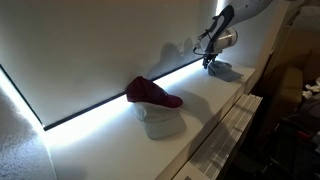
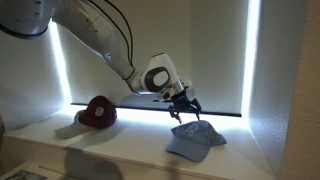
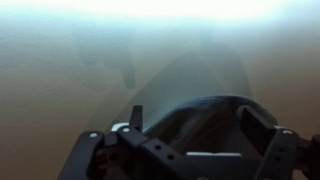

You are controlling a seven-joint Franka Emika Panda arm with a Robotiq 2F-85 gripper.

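Observation:
A blue-grey cap (image 2: 195, 139) lies on the right part of the white ledge, its brim facing the front. Just above its crown hangs my gripper (image 2: 184, 110), apart fingers pointing down. From the other side, the gripper (image 1: 207, 63) overlaps the left end of the same cap (image 1: 226, 73); contact cannot be made out. In the wrist view the fingers stand wide, one finger (image 3: 137, 118) at the left. A dark rounded shape shows between them; whether it is part of the cap is unclear.
A maroon cap (image 1: 145, 91) leans against a pale cap (image 1: 164, 125) further along the ledge (image 1: 203, 105). A bare stretch separates them from the blue-grey cap. The glowing wall panel (image 2: 205, 60) rises close behind; a slatted vent (image 1: 220, 148) borders the front.

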